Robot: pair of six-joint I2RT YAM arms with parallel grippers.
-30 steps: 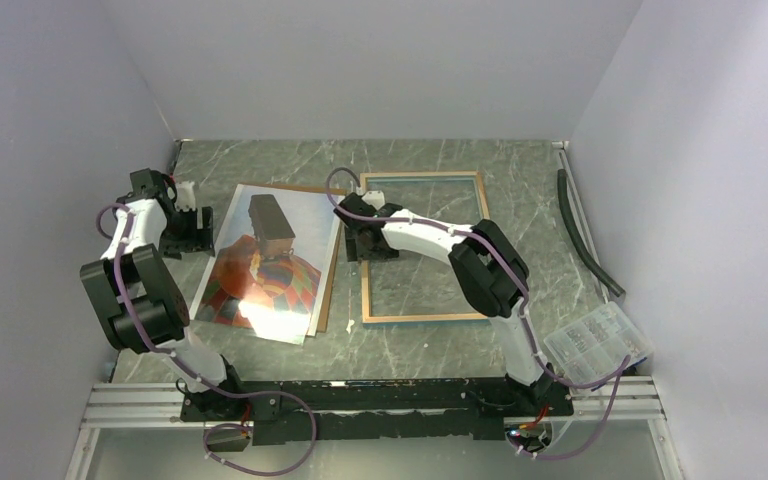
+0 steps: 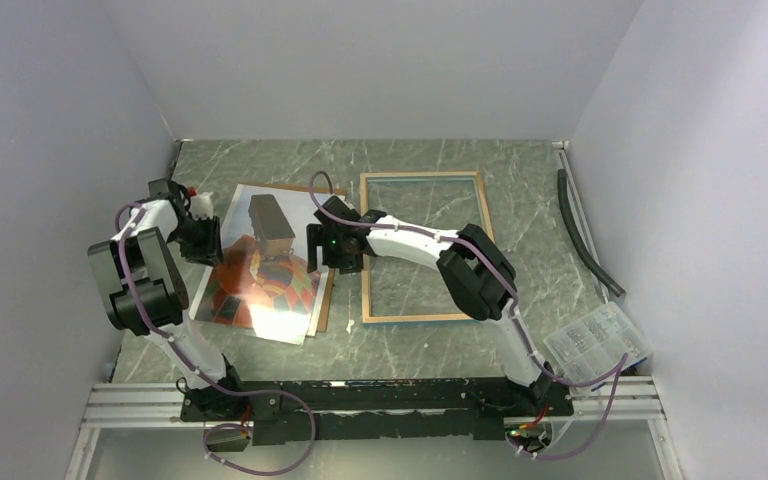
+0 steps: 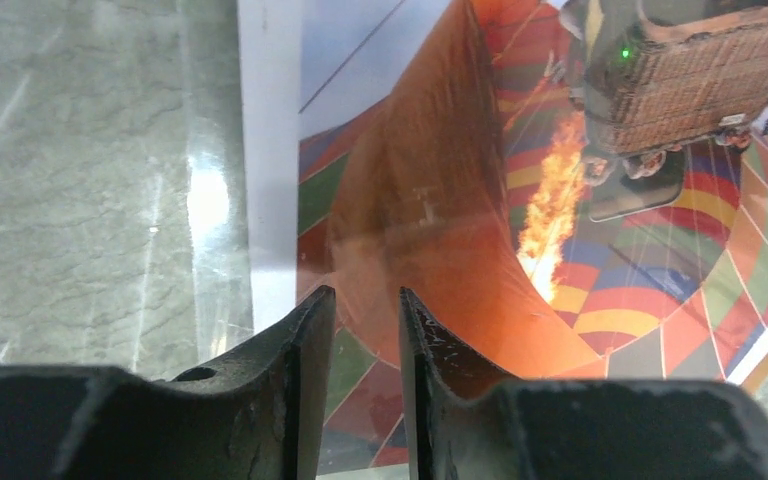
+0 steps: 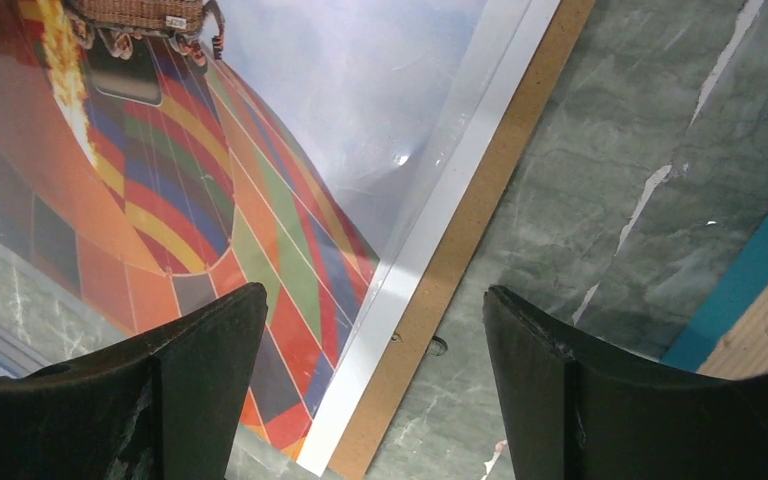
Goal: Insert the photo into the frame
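The photo, a hot-air balloon picture (image 2: 260,270), lies flat on a brown backing board (image 2: 325,305) left of centre, under a clear glossy sheet. To its right rests the empty wooden frame (image 2: 365,295) with a blue-green inner edge. Over the photo's left edge, my left gripper stands part open with a narrow gap and nothing seen held. My right gripper is more widely open above the photo's right edge, with the white border (image 4: 410,300) and brown board passing between its fingers. Contact with the sheet cannot be told.
A dark curved tube (image 2: 582,235) lies along the right wall. A clear plastic case (image 2: 598,343) sits at the front right. Marble tabletop is otherwise free between the frame and the right wall, and along the front.
Both grippers have moved towards the photo: the left one to the right, the right one to the left and over the photo's right edge. The left fingers have narrowed. Photo and frame lie unmoved.
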